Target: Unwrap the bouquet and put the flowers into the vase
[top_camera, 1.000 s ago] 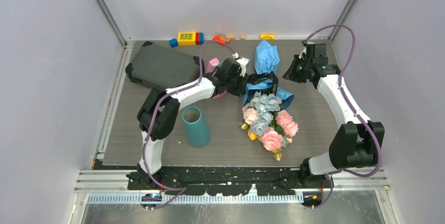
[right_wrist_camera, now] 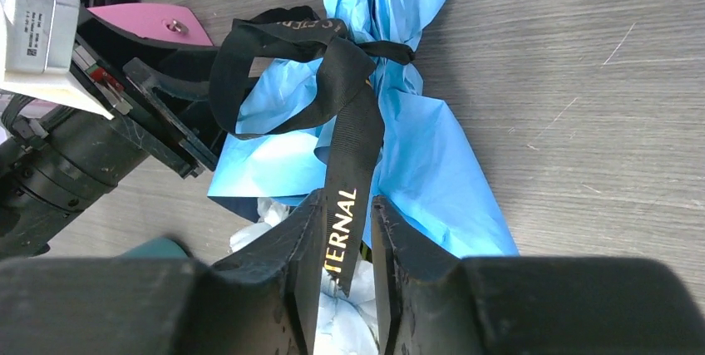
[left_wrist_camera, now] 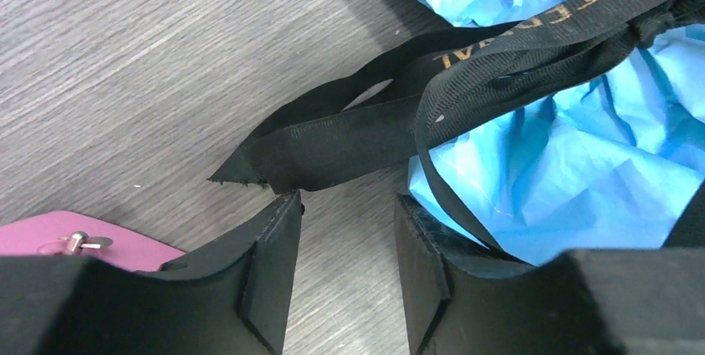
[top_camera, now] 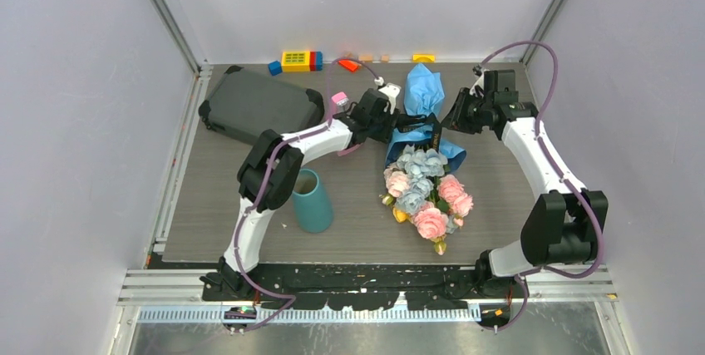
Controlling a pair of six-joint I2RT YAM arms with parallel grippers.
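Note:
A bouquet of pink, blue and yellow flowers [top_camera: 431,220] in blue wrapping [top_camera: 422,89] lies right of centre, tied with a black ribbon [right_wrist_camera: 353,172]. The teal vase [top_camera: 313,205] stands upright left of the flowers. My left gripper is open beside the wrapping, its fingertips at the edge of the ribbon's loose end, nothing clearly between them. My right gripper is open above the ribbon's lettered tail at the right of the wrapping; whether it touches the ribbon cannot be told.
A dark grey case [top_camera: 253,106] fills the back left. A pink object [left_wrist_camera: 91,243] lies beside the left gripper. Toy blocks [top_camera: 295,61] line the back edge. The table is clear at the far right and front left.
Both grippers have moved a little: the left one rightward toward the ribbon, the right one slightly leftward toward the wrapping. The bouquet and vase have not moved.

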